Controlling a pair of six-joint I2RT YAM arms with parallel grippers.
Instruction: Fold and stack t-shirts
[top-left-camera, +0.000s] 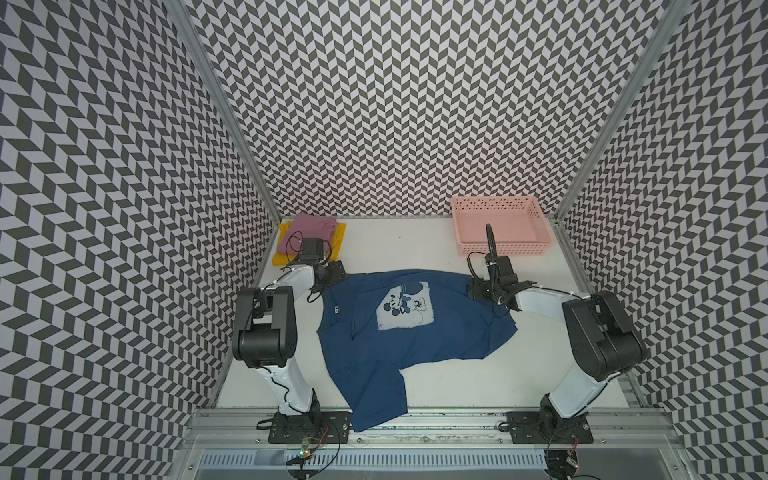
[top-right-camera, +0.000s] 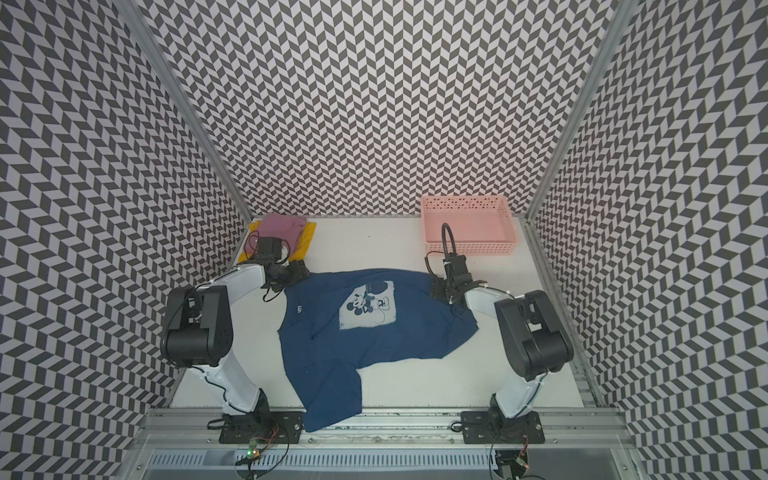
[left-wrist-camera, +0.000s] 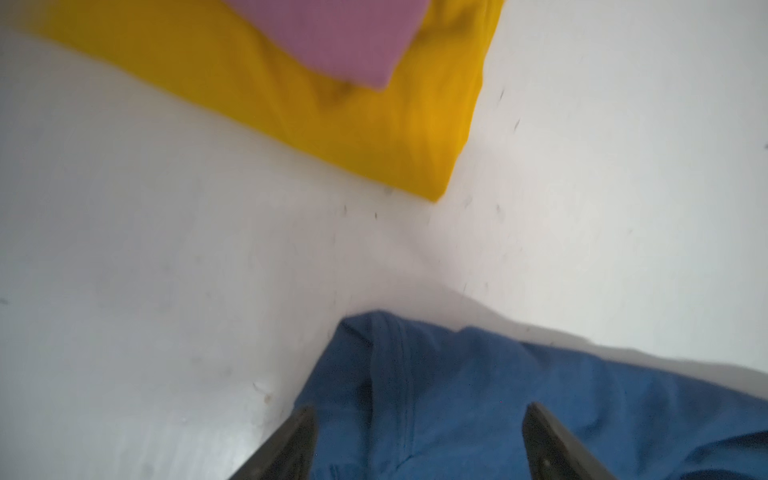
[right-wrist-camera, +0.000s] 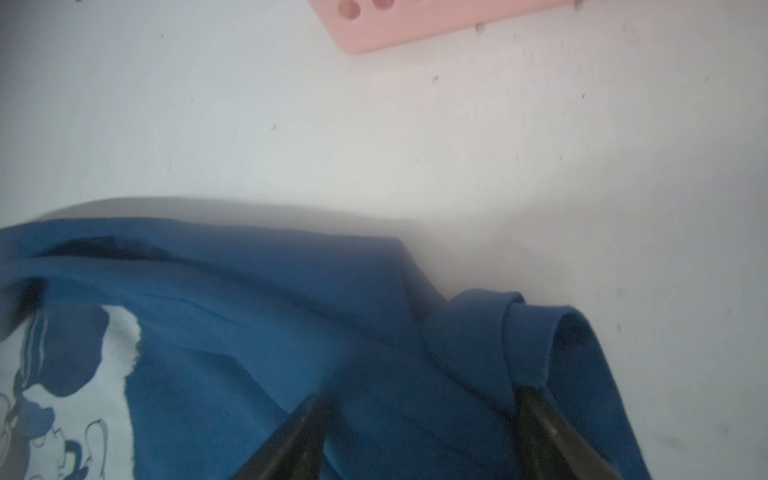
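A blue t-shirt (top-left-camera: 360, 336) with a white cartoon print (top-left-camera: 405, 305) lies spread sideways across the table, one sleeve (top-left-camera: 376, 400) hanging past the front edge. At its far left corner is my left gripper, fingers apart, with blue cloth below and between them. My right gripper is at the far right part of the shirt, its fingers also apart over bunched, folded cloth. Whether either fingertip touches the fabric cannot be told. A purple folded shirt (top-right-camera: 281, 229) rests on a yellow one (top-right-camera: 310, 232) at the back left, partly behind my left arm.
A pink perforated basket (top-left-camera: 502, 228), seemingly empty, stands at the back right. White table (top-left-camera: 392, 240) lies bare between the basket and the folded stack. Bare table also shows at the front right.
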